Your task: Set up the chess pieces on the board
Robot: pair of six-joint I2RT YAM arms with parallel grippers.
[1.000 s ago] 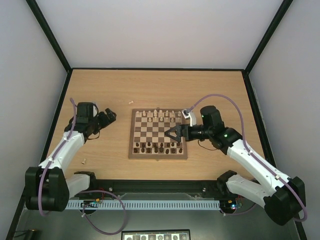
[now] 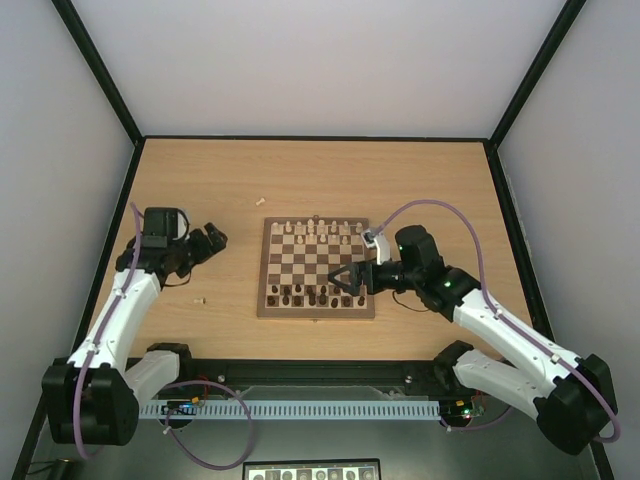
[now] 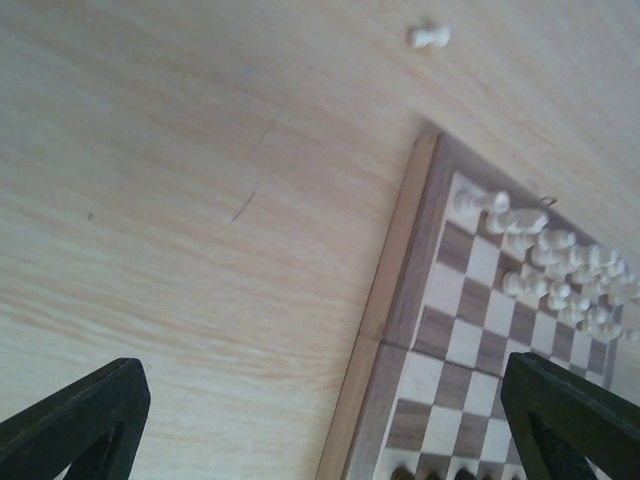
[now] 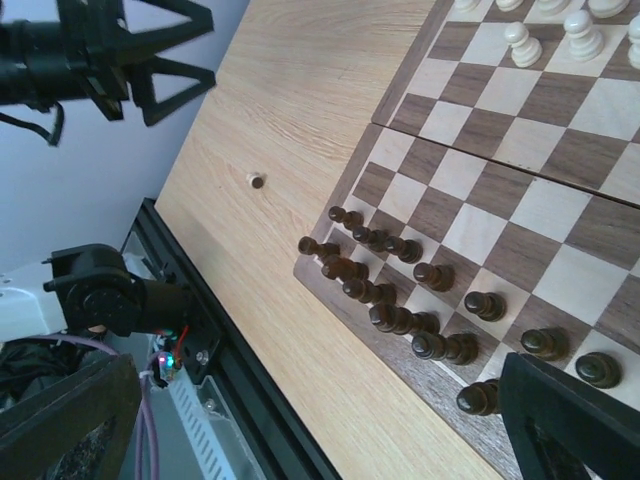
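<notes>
On the table lies the chessboard (image 2: 318,268), its white pieces (image 3: 510,220) along the far side and dark pieces (image 4: 400,320) along the near side. A white piece (image 3: 428,37) lies on its side beyond the board's far left corner. Another small light piece (image 2: 200,300) is on bare wood left of the board; the right wrist view shows it with a dark end. Left of the board, my left gripper (image 2: 217,238) stands open and empty. My right gripper (image 2: 340,280) hovers open above the board's near right part, nothing between its fingers.
Bare wooden table (image 2: 430,185) surrounds the board, with wide room behind it. A dark frame rail (image 2: 310,372) runs along the near edge. Beyond that rail, a tray (image 2: 312,470) of round items shows at the bottom.
The loose light piece left of the board has moved right and away from the near edge. My left gripper has shifted slightly left; the right arm has moved only slightly.
</notes>
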